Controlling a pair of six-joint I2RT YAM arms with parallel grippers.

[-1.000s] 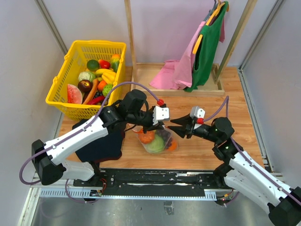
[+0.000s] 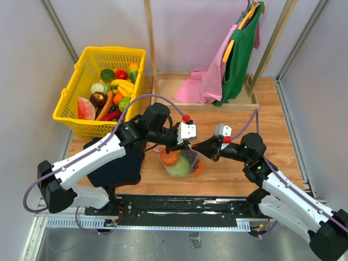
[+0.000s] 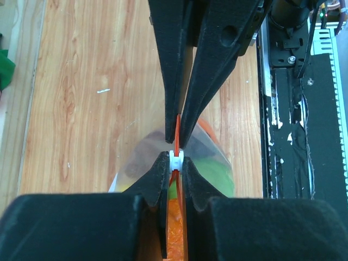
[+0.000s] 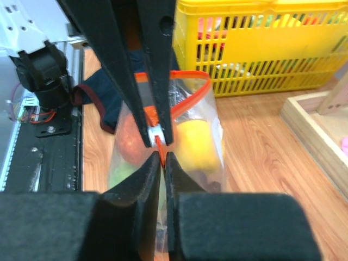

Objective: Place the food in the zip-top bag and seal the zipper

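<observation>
The clear zip bag (image 2: 175,168) holds orange, green and yellow food, its orange zip strip (image 4: 190,100) running along its mouth. My left gripper is shut on the white zipper slider (image 4: 156,136) at the strip. Facing it from the right, my right gripper has its fingers drawn close together, a narrow gap between them, with the strip's orange end (image 3: 177,128) between the tips. Whether those tips press on the strip is hard to see. Both arms cover part of the bag's mouth in the top view.
A yellow basket (image 2: 64,111) of produce stands at the back left. Dark cloth (image 2: 117,171) lies left of the bag. A wooden rack (image 2: 163,106) with pink and green clothes stands behind. Bare table shows to the right.
A second ago my right gripper was a little farther to the right, with its fingers spread wide. Now it is back beside the left gripper with its fingers much narrower. The left arm has stayed put.
</observation>
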